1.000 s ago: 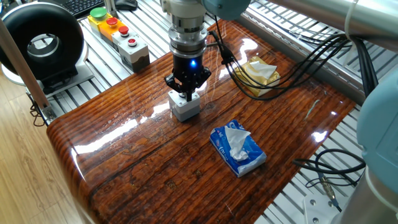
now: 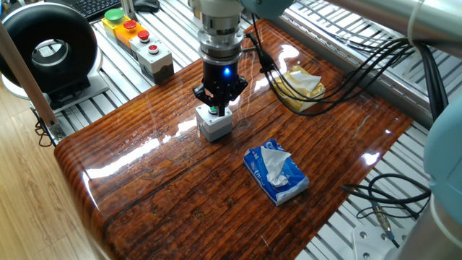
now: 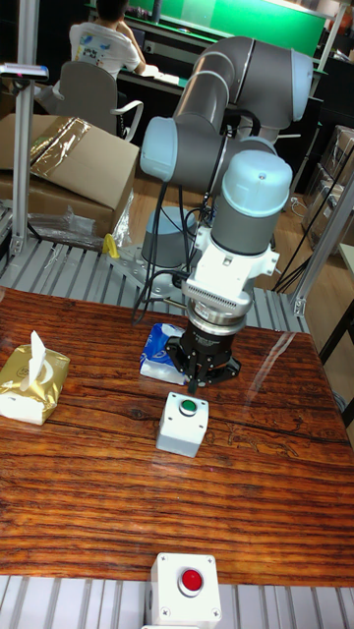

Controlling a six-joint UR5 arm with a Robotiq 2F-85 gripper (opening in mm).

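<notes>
A small grey-white box (image 2: 215, 127) with a green push button (image 3: 188, 407) on top stands on the glossy brown wooden table (image 2: 166, 195). My black gripper (image 2: 221, 112) points downward over this box, its fingers together in a single narrow tip. In exterior view 3 the gripper (image 3: 195, 387) shows just behind the green button, toward the arm's base. Part of the button peeks out beside the fingers in exterior view 1. Nothing shows between the fingers. Whether the tip touches the box cannot be made out.
A blue tissue pack (image 2: 276, 172) and a gold tissue pack (image 2: 299, 88) lie on the table. Beyond one table edge stand a red-button box (image 3: 186, 589) and other button boxes. Black cables (image 2: 346, 85) hang beside the arm. The wide table area left of the blue pack is clear.
My gripper has shifted slightly right and up in exterior view 1, and some of the green button now shows beside it. The box and tissue packs have stayed put.
</notes>
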